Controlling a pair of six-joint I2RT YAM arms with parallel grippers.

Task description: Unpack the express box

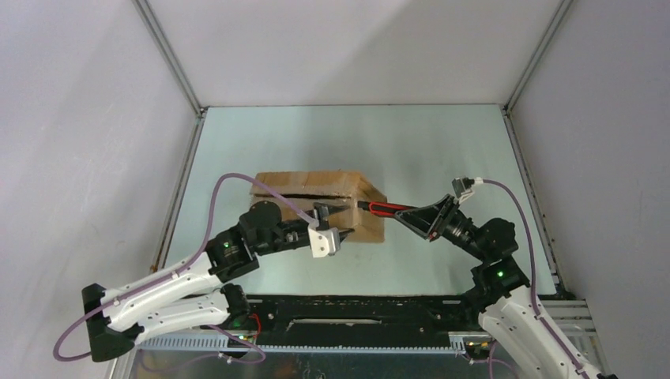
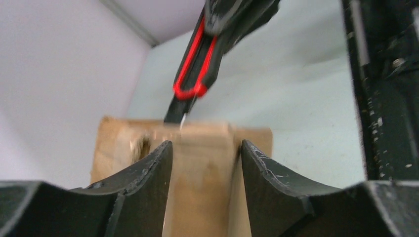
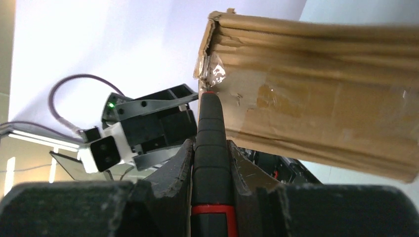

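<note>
The brown cardboard box [image 1: 308, 182] is in the middle of the table, with a dark slit along its length. My right gripper is shut on a black and red box cutter [image 1: 387, 208]. In the top view the cutter points left, its tip at the box's right end; in the left wrist view the cutter [image 2: 195, 64] meets the box edge, and exact contact of the blade is hard to tell. My left gripper stands open at the front of the box, its fingers [image 2: 161, 163] apart on either side of a box corner; whether they touch it is unclear.
Bare table [image 1: 442, 150] lies behind and to the right of the box. White walls [image 1: 71, 126] bound the left, back and right sides. The two arms face each other closely over the box's right part.
</note>
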